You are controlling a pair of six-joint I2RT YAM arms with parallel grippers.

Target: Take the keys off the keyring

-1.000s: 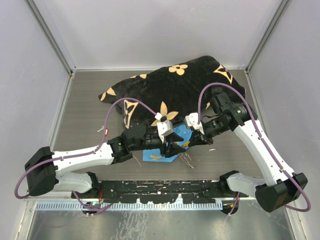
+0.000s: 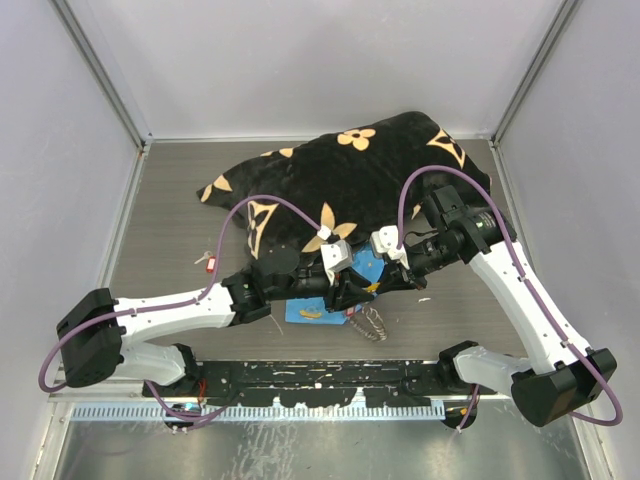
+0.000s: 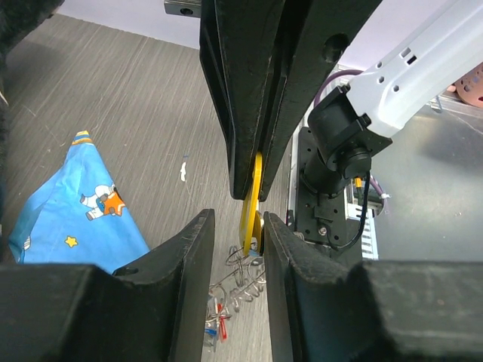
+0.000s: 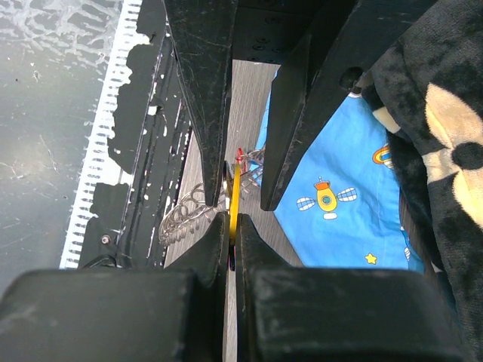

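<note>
My two grippers meet at the centre. A yellow piece (image 3: 250,200), seen edge-on, is held upright in my right gripper, which is shut on it. My left gripper has its fingertips around the lower end of that piece, apparently part open; in the right wrist view its fingers stand either side of it. A bit of metal shows beside the yellow piece, too small to tell what. Beyond lie tangled wire rings (image 3: 234,294) with small red and blue parts on the floor of the workspace.
A blue patterned cloth (image 4: 339,204) lies under and behind the grippers. A dark floral blanket (image 2: 360,170) covers the back middle. A small red item (image 2: 211,263) lies at the left. Bare floor (image 2: 160,230) is at the left.
My left gripper has moved slightly right, toward the yellow piece and my right gripper, over the last second. My right gripper has shifted very little.
</note>
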